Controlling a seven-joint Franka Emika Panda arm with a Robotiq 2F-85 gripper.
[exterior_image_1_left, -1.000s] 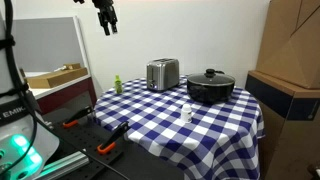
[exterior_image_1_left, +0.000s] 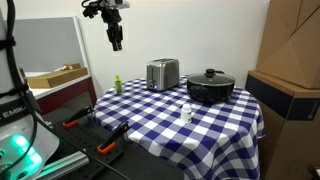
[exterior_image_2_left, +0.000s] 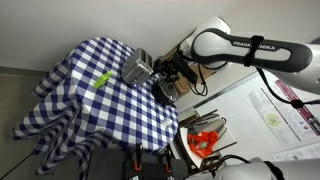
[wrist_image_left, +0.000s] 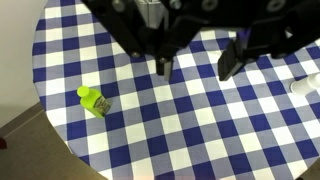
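My gripper (exterior_image_1_left: 117, 46) hangs high above the checkered table, over its back left part. In the wrist view the two dark fingers of the gripper stand apart, with only blue-and-white cloth showing between them. A green bottle (wrist_image_left: 95, 101) is on the cloth, to the left of the fingers in that view; it stands upright at the table's left (exterior_image_1_left: 118, 84). The white bottle is near the front, and part of this bottle shows at the wrist view's right edge.
A silver toaster (exterior_image_1_left: 162, 74) and a black lidded pot (exterior_image_1_left: 211, 88) stand along the back of the table. Cardboard boxes (exterior_image_1_left: 285, 110) rise at the right. Most of the front and middle of the checkered cloth (exterior_image_1_left: 150, 112) is bare.
In exterior view 1 my gripper has moved right and a little lower over the last second or so. The bottles, toaster and pot have stayed in place.
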